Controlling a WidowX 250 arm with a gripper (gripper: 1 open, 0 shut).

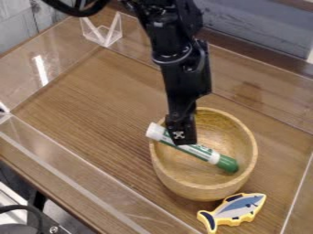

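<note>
My black gripper [182, 132] points down into a round wooden bowl [202, 187] on the right half of the table. Its tip is just over a white-and-green cylindrical object [218, 157], like a marker or tube, lying diagonally in the bowl. The gripper is open; whether its fingertips touch the tube is not clear, and part of the tube is hidden behind them.
A yellow and blue fish-shaped object [232, 211] lies in front of the bowl. A clear plastic stand [102, 29] is at the back left. The wooden table [86, 110] is clear to the left.
</note>
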